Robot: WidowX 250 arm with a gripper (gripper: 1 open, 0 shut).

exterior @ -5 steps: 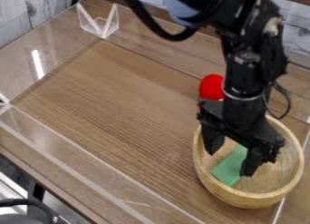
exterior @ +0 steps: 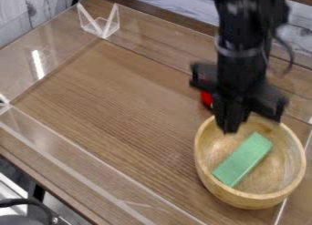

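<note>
The black robot gripper (exterior: 225,106) hangs above the back rim of a round wooden bowl (exterior: 210,158) at the lower right. A green rectangular block (exterior: 244,159) lies inside the bowl, clear of the gripper. A red object (exterior: 206,97) sits behind the gripper, mostly hidden by it. Whether the fingers are open or shut is hard to tell.
The wooden table (exterior: 98,110) is mostly clear on the left and middle. A clear plastic V-shaped item (exterior: 101,21) stands at the far back left. Dark cables lie at the lower left corner.
The gripper has risen up and back from inside the bowl, uncovering the green block, which remains in the bowl.
</note>
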